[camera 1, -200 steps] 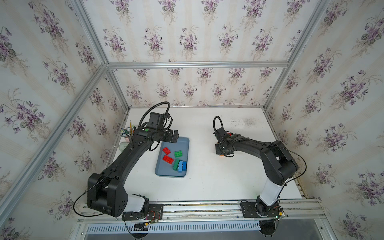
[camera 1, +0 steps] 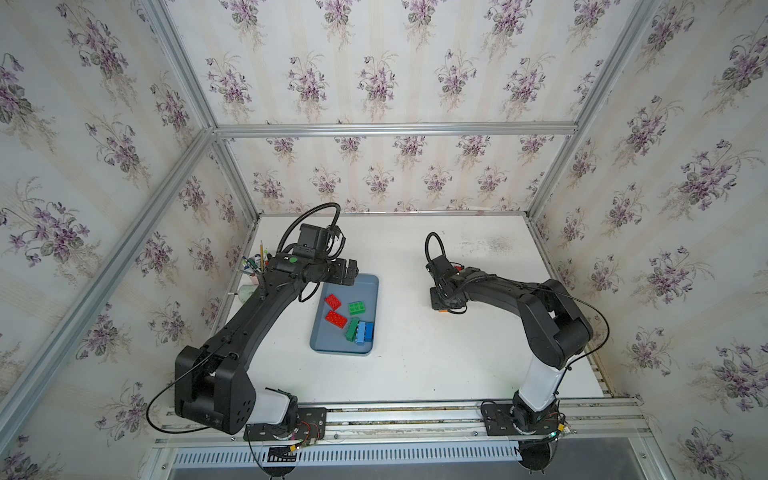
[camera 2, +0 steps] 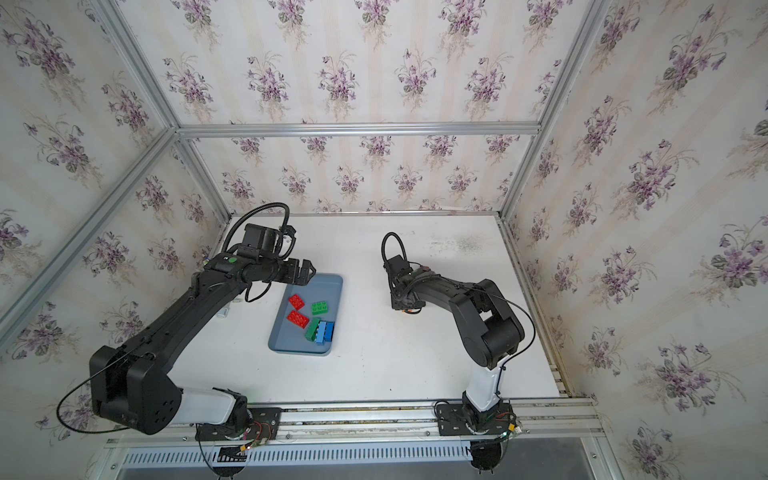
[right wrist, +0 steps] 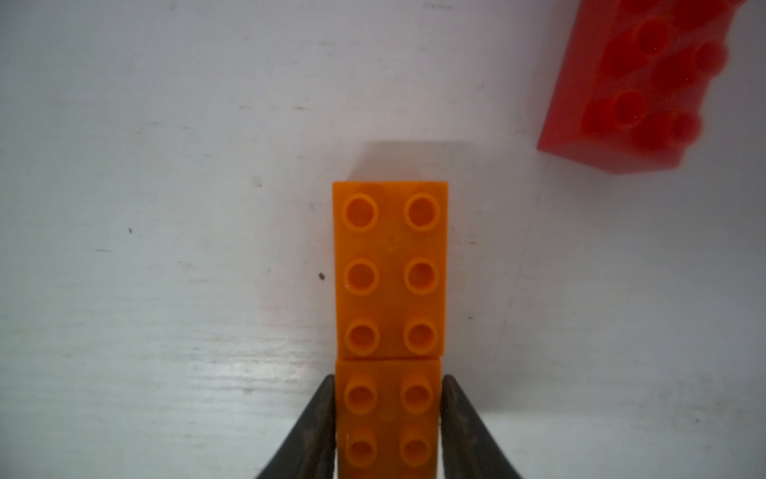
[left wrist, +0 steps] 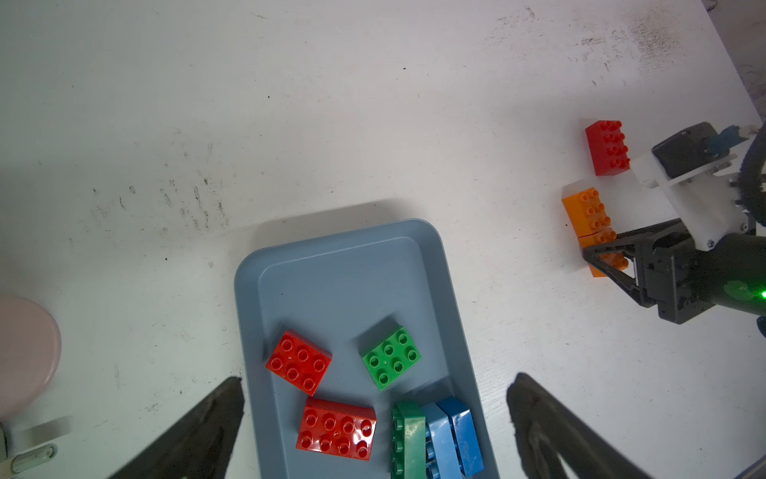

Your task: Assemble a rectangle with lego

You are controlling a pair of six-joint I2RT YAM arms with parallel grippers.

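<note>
Two orange bricks lie end to end on the white table: the far orange brick [right wrist: 391, 271] and the near orange brick [right wrist: 388, 423], their ends meeting. My right gripper has its fingers on either side of the near one, close against it; whether they press on it I cannot tell. A red brick [left wrist: 608, 148] stands apart, beyond the orange pair. Above the far end of the blue-grey tray [left wrist: 339, 249], my left gripper is open and empty. In the tray are two red bricks [left wrist: 336, 428], a small green brick [left wrist: 391, 357], a dark green brick [left wrist: 410, 443] and blue bricks [left wrist: 461, 435].
A pinkish cup of pens sits left of the tray, at the table's left edge. Bare table [camera 1: 404, 344] separates the tray from the orange bricks.
My right arm has shifted very slightly, its gripper staying at the orange bricks. The left arm and the tray look unchanged.
</note>
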